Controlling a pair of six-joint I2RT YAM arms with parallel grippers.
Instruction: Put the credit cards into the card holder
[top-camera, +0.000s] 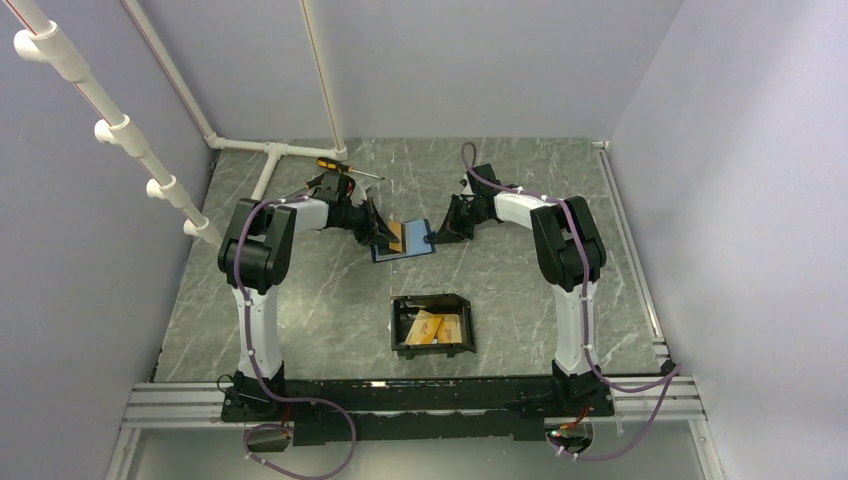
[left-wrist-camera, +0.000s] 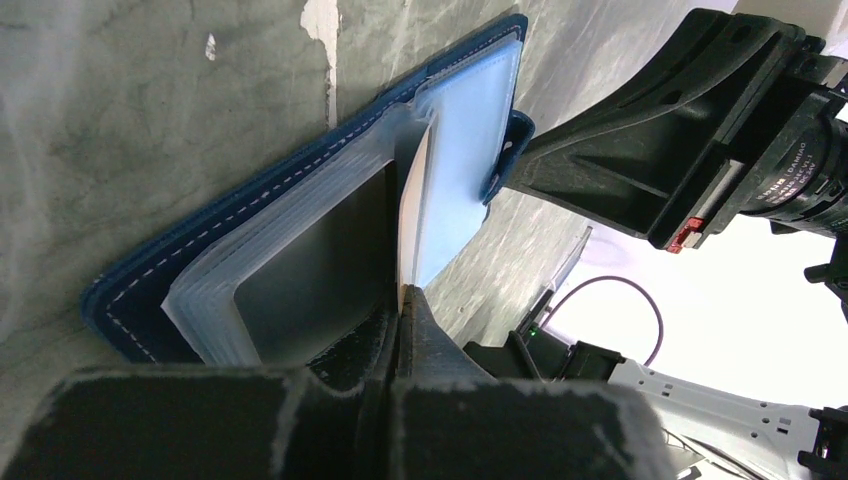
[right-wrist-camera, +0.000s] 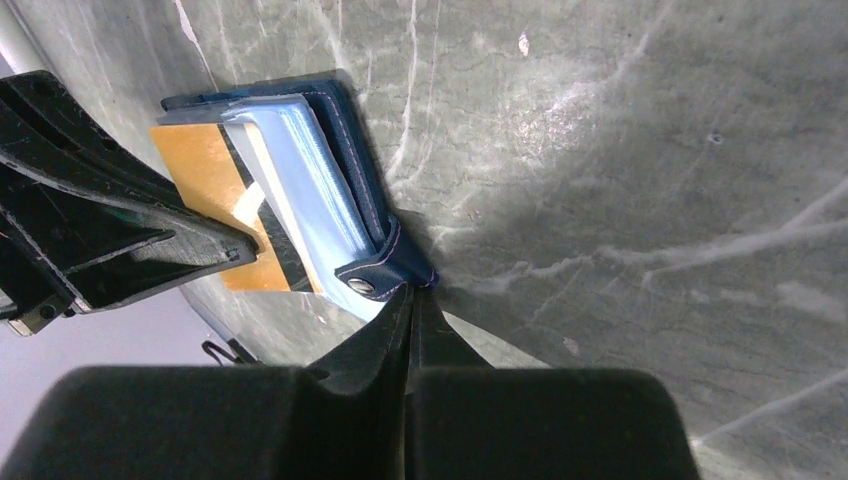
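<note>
The dark blue card holder (top-camera: 420, 236) lies open on the table, clear sleeves showing. An orange and black card is at its sleeves; in the left wrist view the card's pale edge (left-wrist-camera: 413, 205) runs beside a light blue sleeve down to my left fingertips. My left gripper is shut there; whether it pinches the card cannot be told. At the holder's strap (right-wrist-camera: 392, 266), beside the metal snap (right-wrist-camera: 361, 286), my right gripper is shut, its tips touching the strap's edge. More cards (top-camera: 425, 328) lie in a black box (top-camera: 400, 349).
Screwdrivers with yellow and black handles (top-camera: 330, 164) lie behind the left arm, near a white pipe frame (top-camera: 240, 145). Bare table (top-camera: 520, 300) stretches right of the box, and the area left of it is clear too.
</note>
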